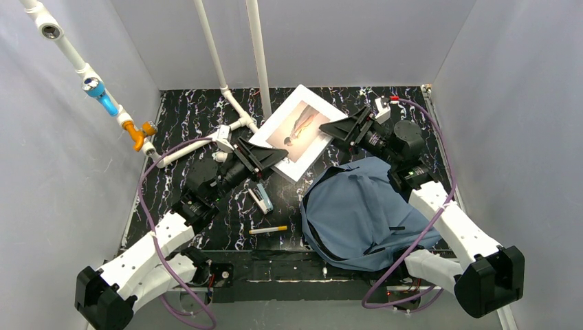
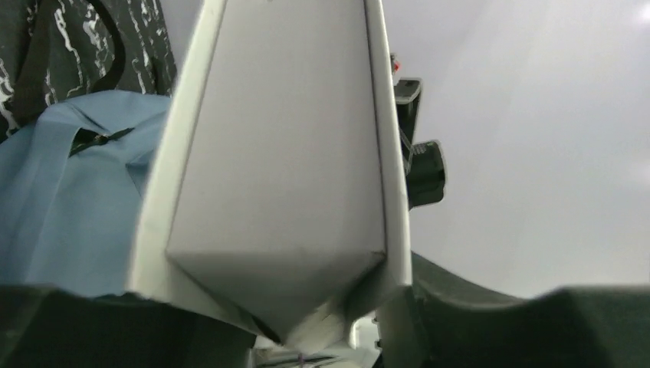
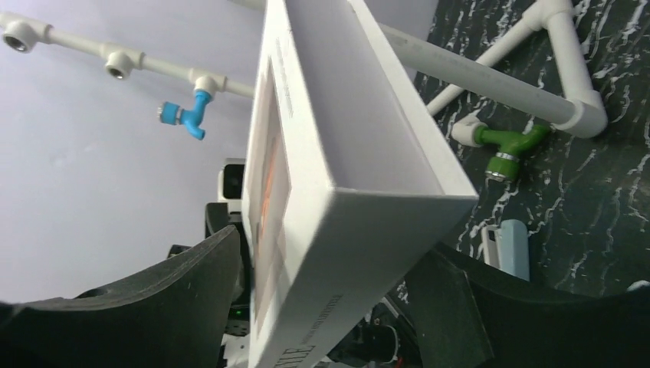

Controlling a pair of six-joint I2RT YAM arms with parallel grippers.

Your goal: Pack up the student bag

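Observation:
A white boxlike book (image 1: 295,127) with a picture on its cover is held up off the table, tilted, between my two arms. My left gripper (image 1: 280,157) is around its lower left corner; in the left wrist view the book's pale page side (image 2: 276,138) fills the gap. The right gripper (image 1: 326,130) is at the opposite corner, where the right wrist view shows the lettered spine (image 3: 345,268) between the fingers. The blue bag (image 1: 371,206) lies on the table at the right, its opening facing left.
A stapler (image 1: 260,198) and a white and yellow pen (image 1: 268,229) lie on the black marbled table (image 1: 206,237), left of the bag. White pipes (image 1: 260,62) with taps stand at the back and left.

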